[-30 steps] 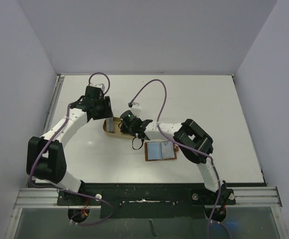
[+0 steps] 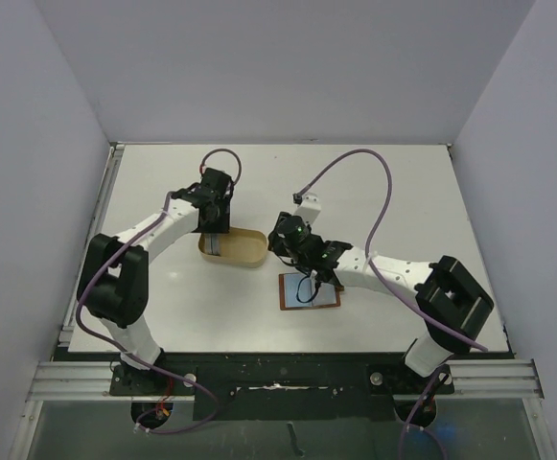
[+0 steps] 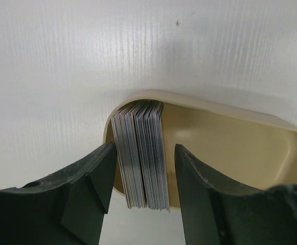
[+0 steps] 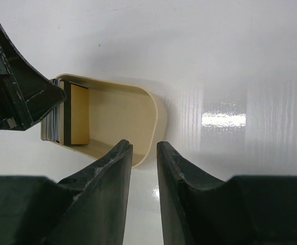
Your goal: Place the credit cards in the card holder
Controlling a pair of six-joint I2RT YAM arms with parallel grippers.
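Observation:
The credit cards (image 3: 140, 178) stand on edge in a tight row at the left end of a tan tray (image 3: 214, 108). My left gripper is open over them, one finger to either side of the row; whether the fingers touch the cards cannot be told. In the right wrist view the card edges (image 4: 49, 126) show partly behind the left gripper's dark fingers. The brown-edged card holder (image 2: 298, 290) lies spread out on the table, pale blue inside, partly under the right arm. My right gripper is part open beside the tray's right end, nothing between its fingers.
The tray's right part (image 4: 120, 115) is empty. Bare white table (image 2: 393, 196) stretches to the back and right, and the front left is clear too. Purple cables (image 2: 390, 192) loop above both arms.
My right gripper has moved right, from over the tray to beside its right end. The left gripper has shifted slightly right and toward the front, over the cards. Tray and holder stay put.

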